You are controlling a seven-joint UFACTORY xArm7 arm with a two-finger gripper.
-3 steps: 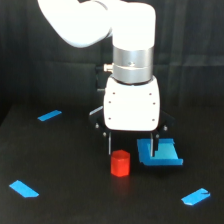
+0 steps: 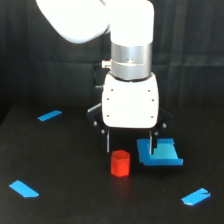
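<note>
In the camera view, a small red block (image 2: pixel 120 163) rests on the dark table. Just right of it lies a blue square piece (image 2: pixel 166 160), partly covered by one finger. My gripper (image 2: pixel 130 146), below its white hand, points down with its dark fingers spread wide. The block shows below the gap between them, nearer the left finger (image 2: pixel 107 143). Nothing is held. How high the fingertips are above the table is hard to tell.
Blue strips mark the table at the back left (image 2: pixel 49 115), front left (image 2: pixel 23 188) and front right (image 2: pixel 196 197). The dark table around the block is otherwise clear.
My gripper has shifted very slightly left and up in the picture. The red block and the blue piece stay where they were.
</note>
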